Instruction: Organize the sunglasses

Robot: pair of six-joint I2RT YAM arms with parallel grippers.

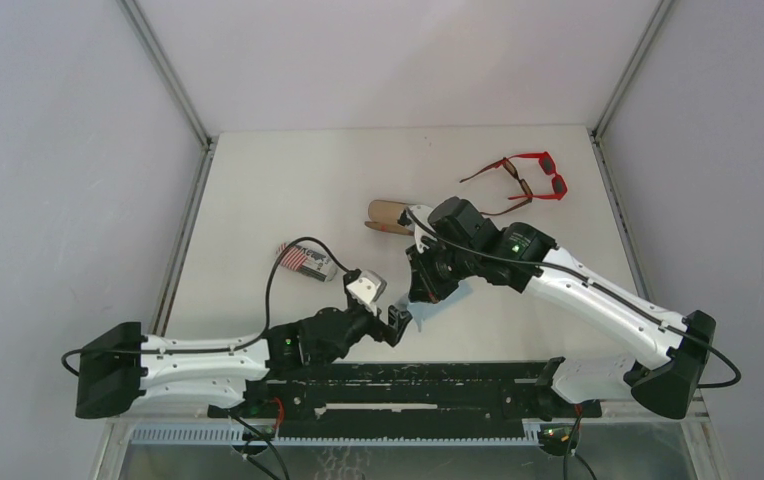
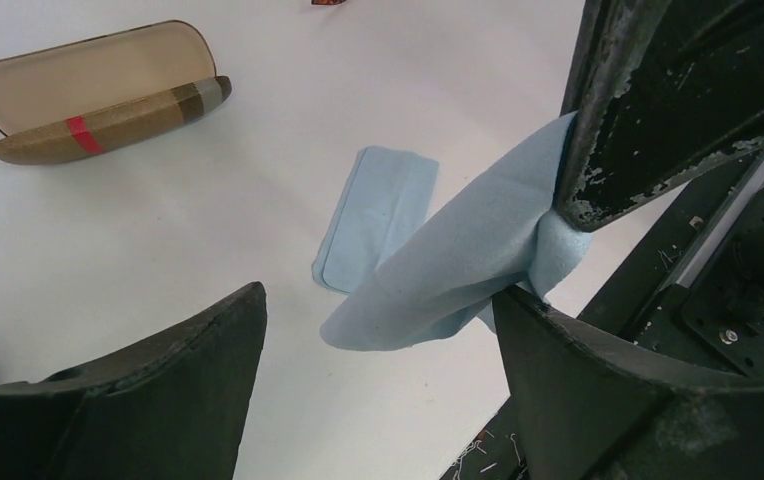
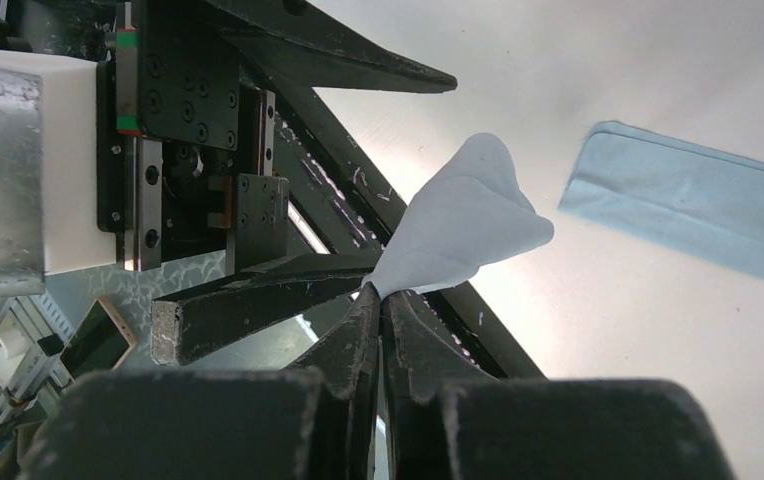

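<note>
A light blue cloth [image 3: 458, 220] hangs from the tips of my right gripper, which is shut on it. My left gripper stands part open just behind that cloth in the left wrist view. A second folded blue cloth [image 2: 373, 215] lies on the table. The brown glasses case [image 2: 108, 130] is open at mid-table. At the back right, red sunglasses [image 1: 556, 185] and brown sunglasses [image 1: 513, 172] lie together.
A striped can-like case [image 1: 306, 260] lies left of centre. The white table [image 1: 268, 180] is clear at the back left; its front edge meets a black rail [image 1: 408, 372].
</note>
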